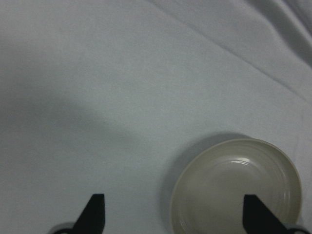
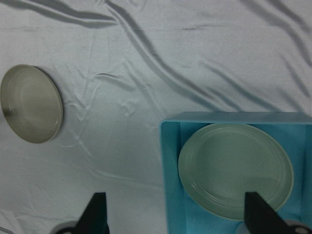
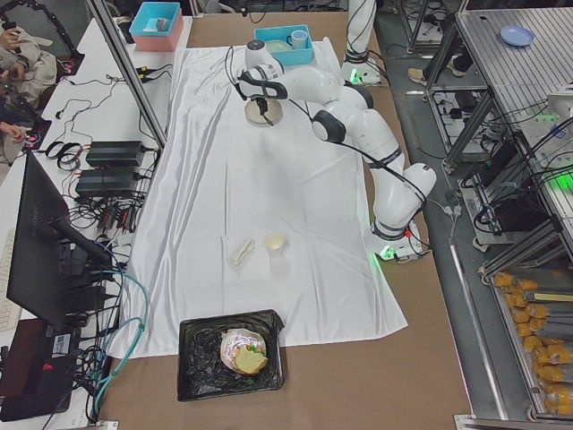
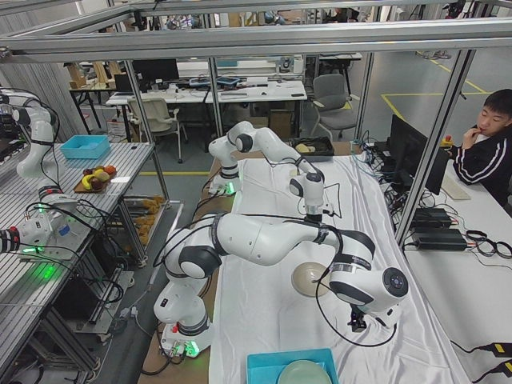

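Observation:
A beige plate [image 4: 310, 278] lies on the white cloth, seen also in both wrist views. My left gripper hovers above and beside this plate [image 1: 234, 185], open, with nothing between its fingers. My right gripper is open above the left part of a blue bin [image 2: 170, 165] at the cloth's end; inside the bin lies a pale green plate [image 2: 234, 165]. A cup [image 3: 296, 38] also stands in that bin.
A small cream cup [image 3: 274, 242] and a pale packet [image 3: 240, 252] lie mid-cloth. A black tray [image 3: 192, 358] with food sits at the near end. Monitors and cables line the side table.

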